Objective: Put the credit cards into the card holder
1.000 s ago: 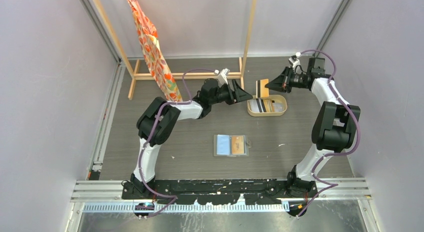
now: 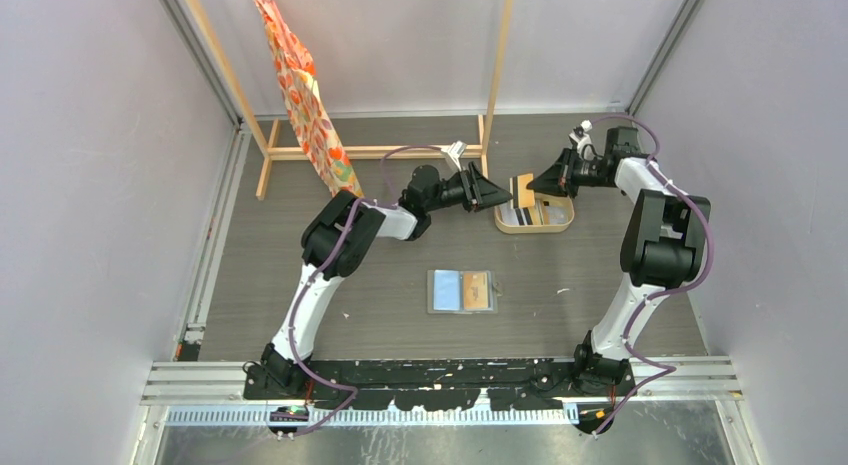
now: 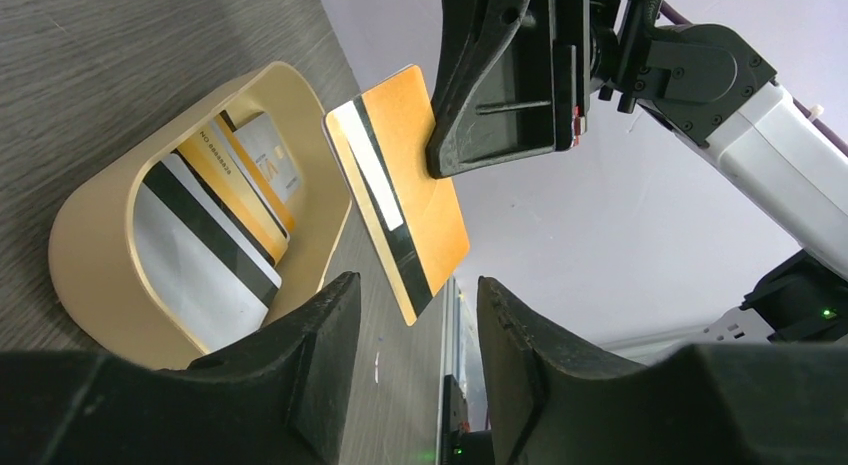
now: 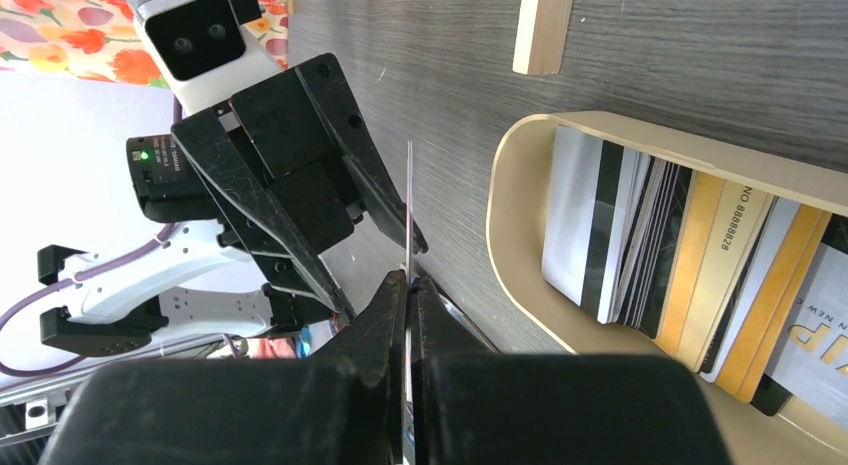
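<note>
An orange card with black and white stripes (image 2: 522, 190) (image 3: 410, 205) is held upright by my right gripper (image 2: 540, 185), shut on it, above the beige box of cards (image 2: 534, 228) (image 3: 95, 255) (image 4: 510, 215). The box holds several white, yellow and black cards. My left gripper (image 2: 490, 197) stands open to the left of that card, its fingers just short of the card's lower part. The card holder (image 2: 462, 291), a clear sleeve with a blue and an orange pocket, lies on the table nearer the front.
A wooden rack (image 2: 370, 151) with a floral cloth (image 2: 310, 105) stands at the back left. The table is clear around the card holder and at the left front.
My left arm has moved slightly right toward the card. My right gripper has come a little lower in the top view, with the card, over the box.
</note>
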